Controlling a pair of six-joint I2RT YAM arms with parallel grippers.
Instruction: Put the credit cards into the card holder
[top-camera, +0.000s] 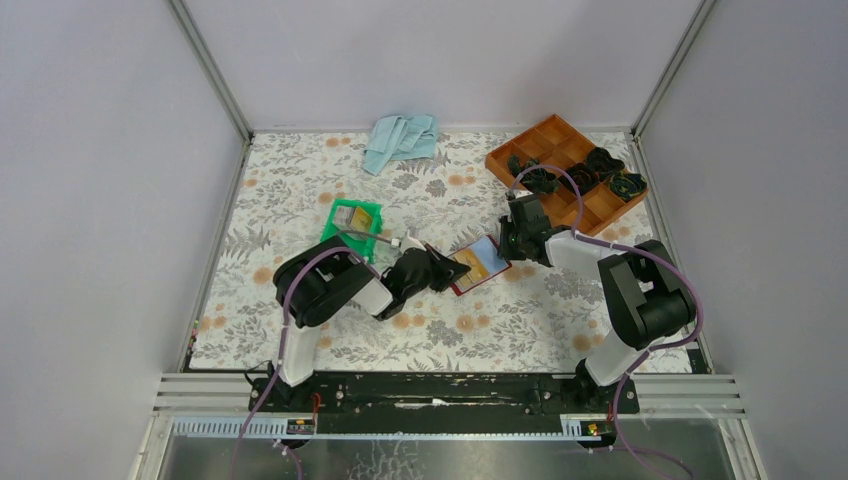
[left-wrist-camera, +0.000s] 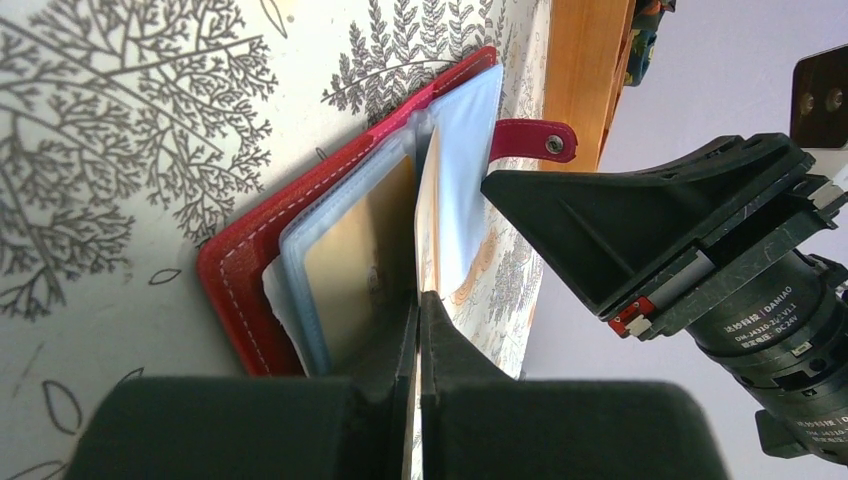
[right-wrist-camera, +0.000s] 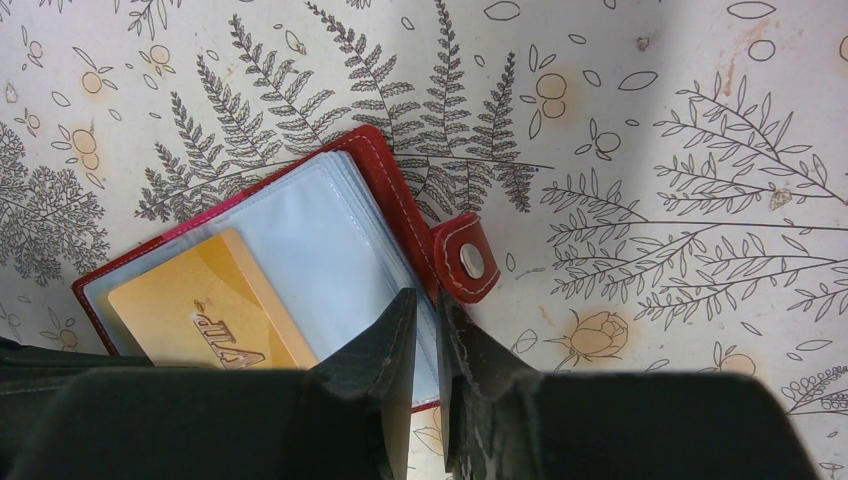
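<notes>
The red card holder (right-wrist-camera: 394, 185) lies open at the table's centre, light blue sleeves showing. An orange card (right-wrist-camera: 205, 300) rests on it; from the left wrist it appears edge-on, tilted, at the fingertips of my left gripper, which is shut with its tips together at that card's edge; whether it grips the card I cannot tell. My right gripper is over the holder's right edge beside the snap strap (right-wrist-camera: 462, 255), its fingertips slightly apart, with that edge between them.
A green basket (top-camera: 336, 215) with cards stands left behind my left arm. A wooden divided tray (top-camera: 555, 135) with dark bundles sits at the back right, a blue cloth (top-camera: 400, 140) at the back. The front of the table is mostly clear.
</notes>
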